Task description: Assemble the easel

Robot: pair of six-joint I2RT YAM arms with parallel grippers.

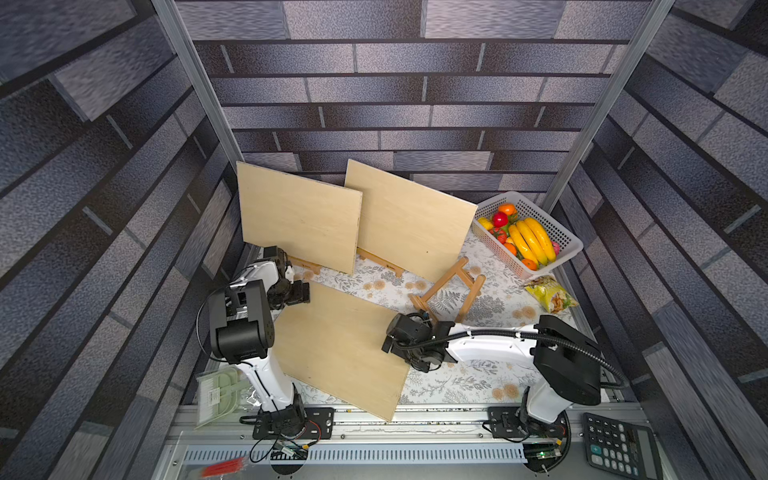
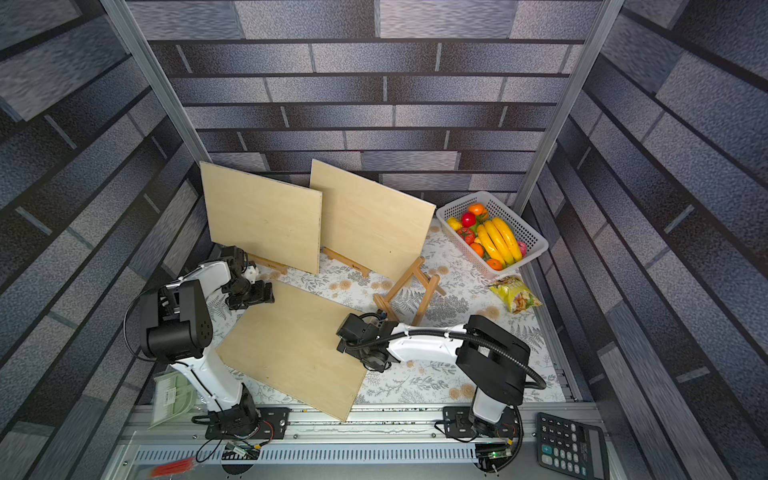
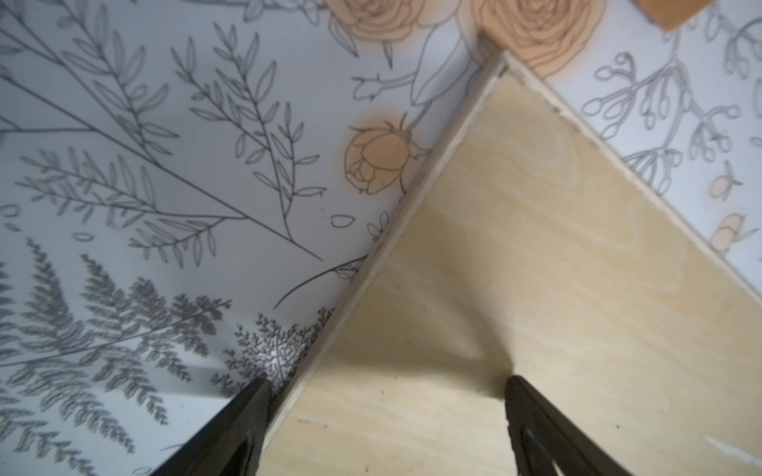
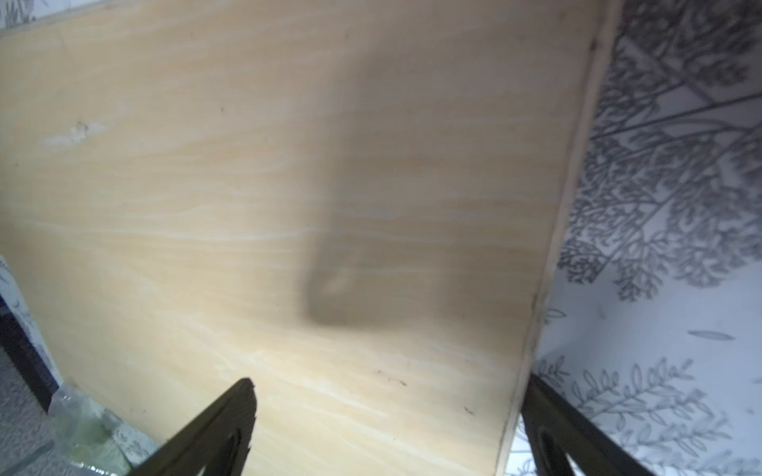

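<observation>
A pale wooden board [image 1: 340, 344] lies flat on the patterned cloth. At its far left corner my left gripper [image 1: 301, 293] is open; the left wrist view shows its fingers [image 3: 230, 432] spread over that corner. Above the board's right edge hangs my right gripper, open, with one finger [image 4: 210, 428] over the wood and the other [image 4: 567, 432] just past the edge. A small wooden easel frame [image 1: 456, 288] stands empty beyond the right gripper. Two more boards, the left one [image 1: 300, 212] and the right one [image 1: 412, 220], lean upright on easels at the back.
A grey basket [image 1: 569, 244] of fruit stands at the back right, with a yellow snack bag [image 1: 550, 294] in front of it. A clear greenish container [image 1: 217, 393] sits at the front left. Cloth is free right of the empty easel.
</observation>
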